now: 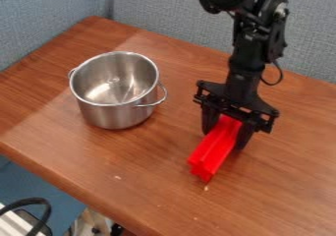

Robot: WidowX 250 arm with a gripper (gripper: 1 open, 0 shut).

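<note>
My black gripper (226,118) is low over the right half of the wooden table, shut on a bright red elongated block (213,153). The block slants from between the fingers down toward the front left, its upper end partly hidden by the gripper. I cannot tell whether it touches the tabletop. A shiny steel pot (114,81) with side handles stands to the left of the gripper, apart from it.
The wooden table (125,171) has free room at the front and right. Grey padded walls stand at the back and left. A white object with black cables sits off the table's front-left edge.
</note>
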